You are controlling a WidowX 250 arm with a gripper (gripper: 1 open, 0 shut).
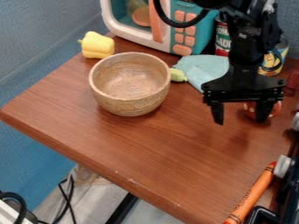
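My black gripper [243,107] hangs over the right side of the wooden table, its fingers spread apart. A red object [253,108], partly hidden by the gripper, sits at its right finger; I cannot tell whether it lies between the fingers. A woven bowl [128,81] stands to the left.
A yellow pepper [97,45], a toy microwave [151,22], a light blue cloth [201,68], a green object [177,75] and cans [274,59] line the back. An orange crayon-like item [251,197] lies at the front right. The table's middle is clear.
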